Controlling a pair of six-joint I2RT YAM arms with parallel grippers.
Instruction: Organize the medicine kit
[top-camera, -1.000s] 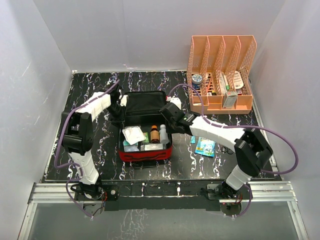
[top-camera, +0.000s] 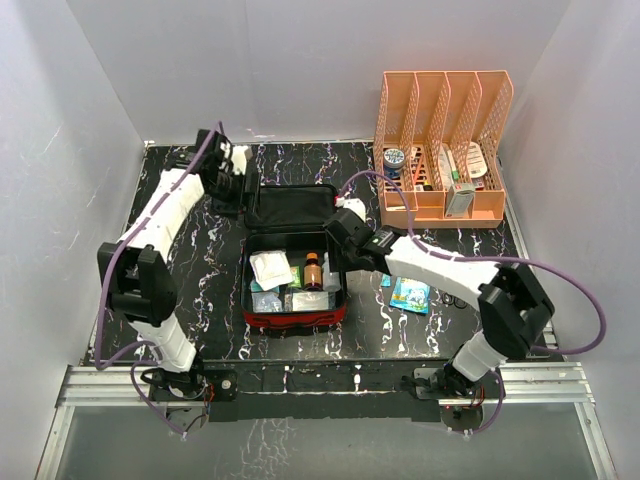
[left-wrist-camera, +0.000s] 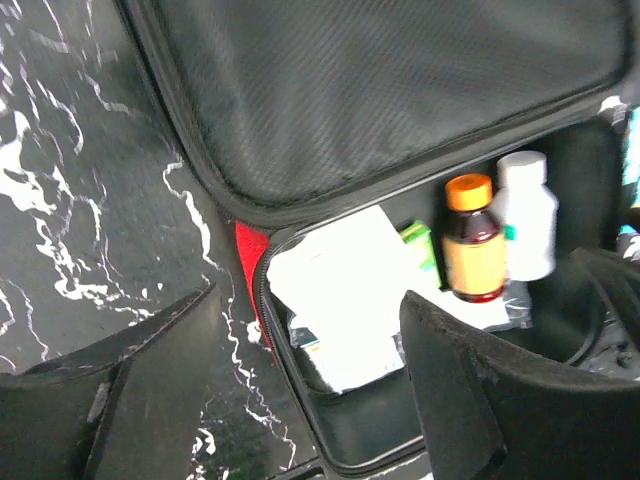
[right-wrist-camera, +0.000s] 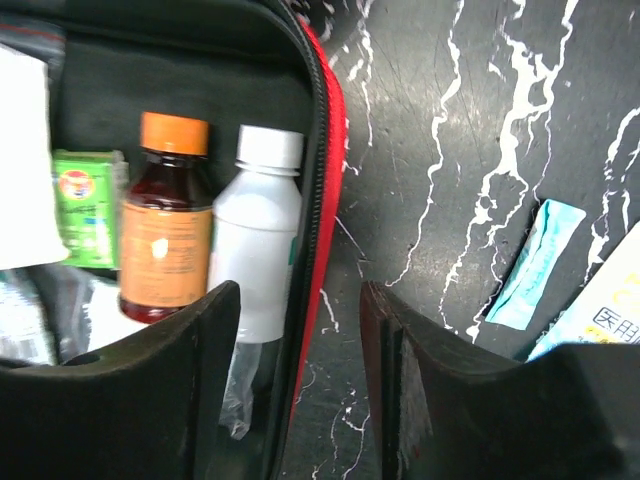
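The red-and-black medicine kit lies open, lid folded back. It holds white packets, a green box, a brown bottle and a white bottle. My left gripper is open above the table at the kit's left, nothing between its fingers. My right gripper stands open over the kit's right rim beside the white bottle, fingers apart and empty. A small blue sachet and a larger packet lie right of the kit.
A salmon divided organizer with jars and boxes stands at the back right. Scissors lie near the packets at right, partly under my right arm. Bare table is at the left and front. Walls bound the sides and back.
My left arm has risen and pulled back slightly from the kit's corner. The kit sits slightly further right than a second ago; the right arm has shifted slightly right with it.
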